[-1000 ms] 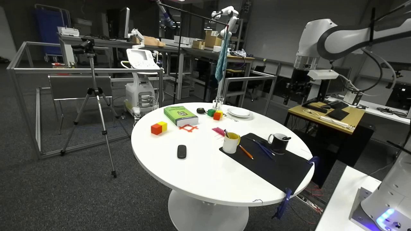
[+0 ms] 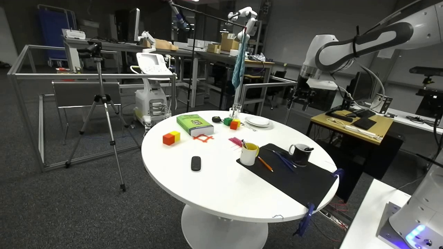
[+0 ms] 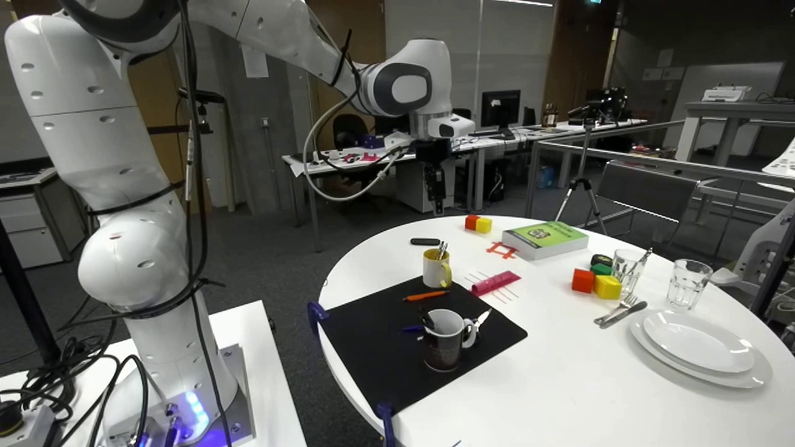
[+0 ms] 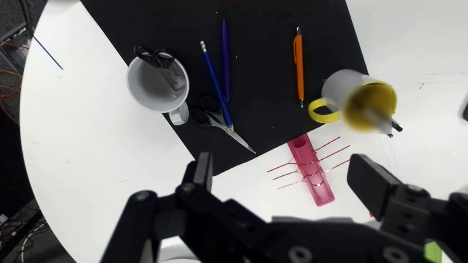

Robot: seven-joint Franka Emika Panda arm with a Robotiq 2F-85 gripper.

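High above the round white table, my gripper is open with nothing between its fingers. On the black mat lie an orange pen, a blue pencil, a dark blue pen and scissors. A dark mug with a white inside stands on the mat holding black-handled scissors. At the mat's edge is a white mug with yellow handle and inside, with pens in it. A pink holder lies beside the mat.
Elsewhere on the table are a green book, colored cubes, a black mouse-like object, stacked white plates, cutlery and glasses. Blue clamps grip the mat at the rim. The table's front left is clear.
In exterior view 1, the arm and gripper have shifted left and a little lower, closer over the table. The objects on the table have stayed put.
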